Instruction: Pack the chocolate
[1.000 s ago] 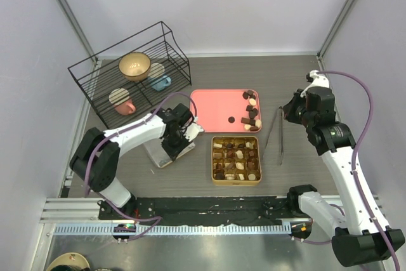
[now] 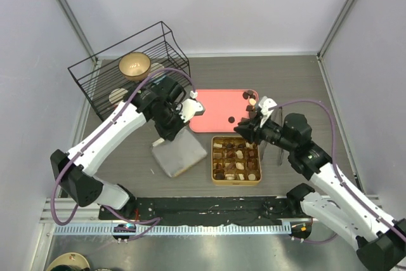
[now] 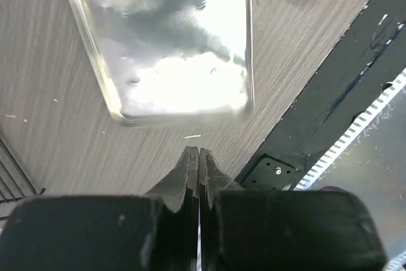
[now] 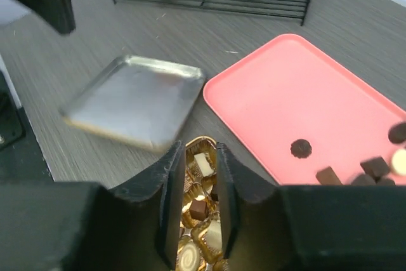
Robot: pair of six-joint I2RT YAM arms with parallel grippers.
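Note:
The gold box [image 2: 236, 178] stands in the middle of the top view, its compartments filled with brown and cream chocolates. To its left is the clear, silvery lid [image 2: 183, 155]. In the left wrist view the lid [image 3: 171, 49] lies beyond the tips of my left gripper; these are shut, with nothing visible between them and floor showing between tips and lid. The lid's near edge is blurred. My right gripper is part open over the box's far edge, with box and chocolates [image 4: 202, 164] visible through the gap. Whether it touches the box, I cannot tell.
Behind the box lies a pink tray [image 2: 212, 109] with several loose chocolates [image 4: 301, 148] toward its right side. Metal tongs [image 2: 281, 152] rest at the right. A black wire rack [image 2: 104, 71] with a gold bowl [image 2: 135, 65] stands back left. Bare table shows in front of the rack.
My right gripper has swung left from above the tongs to the box. The left arm has risen well up, and the lid now appears farther right and nearer the front.

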